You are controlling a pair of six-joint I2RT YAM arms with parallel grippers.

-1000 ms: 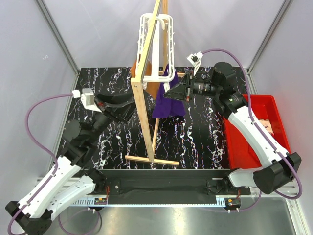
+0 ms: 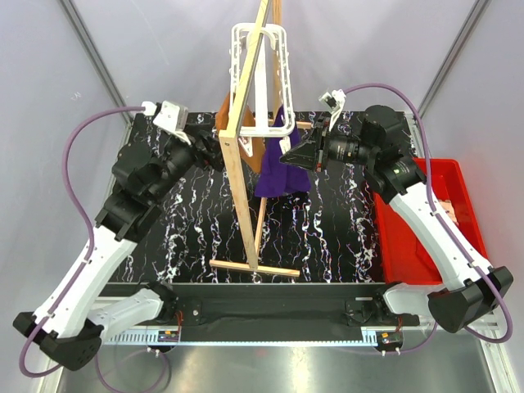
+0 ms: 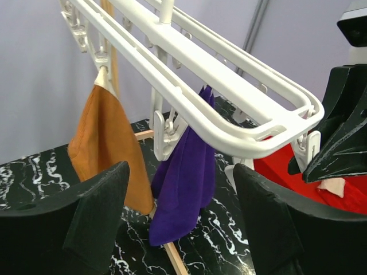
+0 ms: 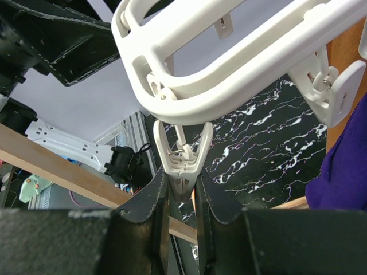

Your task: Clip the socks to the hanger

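Note:
The white hanger hangs from the wooden stand, its near end between my arms. An orange sock hangs from one of its clips in the left wrist view. Farther along, a purple sock hangs behind the hanger's near rail, its attachment hidden there. My right gripper is shut on a hanger clip at the near corner, squeezing its lower tips; no sock shows in that clip. My left gripper stands open left of the stand, nothing between its fingers; an empty clip lies beyond them.
The wooden stand's front post rises close beside my left gripper. A red bin on the right holds a light-coloured item. Most of the black marbled mat is clear.
My left gripper has moved up and away from the front edge towards the hanger, turning as it went. The right gripper has shifted slightly to the right with the clip.

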